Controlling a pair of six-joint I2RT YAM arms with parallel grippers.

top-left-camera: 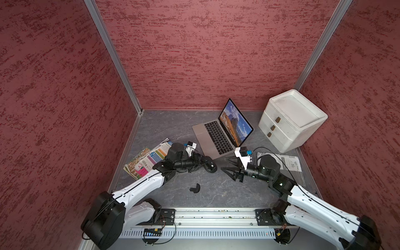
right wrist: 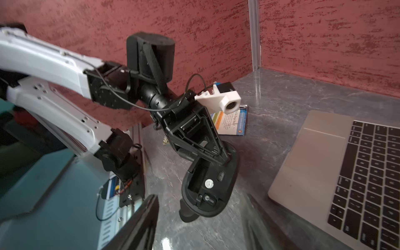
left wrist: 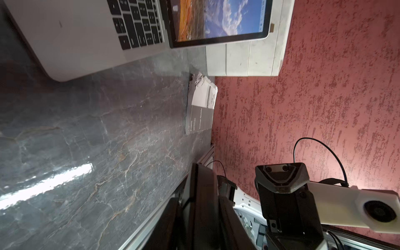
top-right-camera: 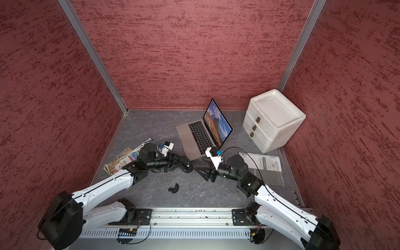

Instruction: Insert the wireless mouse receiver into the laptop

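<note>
My left gripper (top-left-camera: 200, 160) is shut on a black mouse (right wrist: 225, 179), held underside up with the battery bay uncovered, over the table in front of the laptop (top-left-camera: 206, 137). In the right wrist view a small dark compartment shows in the mouse; whether the receiver is inside I cannot tell. My right gripper hangs part open to the right of the mouse, nothing visible between its fingers. A black mouse cover piece (top-left-camera: 195, 188) lies on the table below them. The laptop stands open, its screen showing a mountain picture.
A white drawer unit (top-left-camera: 291, 120) stands at the back right. Magazines (top-left-camera: 145, 164) lie at the left, a grey booklet with papers (top-right-camera: 266, 170) at the right. The table's front middle is mostly clear.
</note>
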